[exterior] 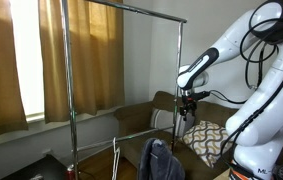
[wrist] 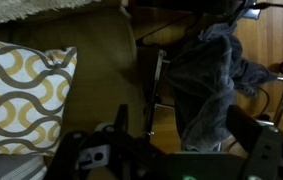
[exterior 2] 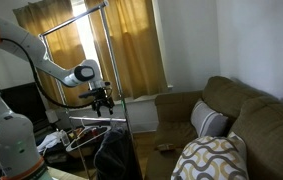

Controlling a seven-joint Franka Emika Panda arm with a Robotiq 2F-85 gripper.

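My gripper is open, its dark fingers wide apart at the bottom of the wrist view with nothing held between them. A dark grey garment (wrist: 206, 85) lies beneath it, well below the fingers. In exterior view 1 the gripper (exterior: 190, 118) hangs in the air, above and to the right of the garment (exterior: 161, 162). Exterior view 2 shows the garment (exterior 2: 116, 155) draped low by the metal rack (exterior 2: 110, 50). A white hanger (exterior: 115, 160) hangs from the rack's lower bar, to the left of the garment.
A brown sofa (exterior 2: 246, 105) with a patterned cushion (exterior 2: 209, 158) and a striped pillow (exterior 2: 209, 119) stands beside the rack. The rack's upright post (exterior: 177, 80) rises close to the gripper. Brown curtains (exterior: 99, 65) hang behind.
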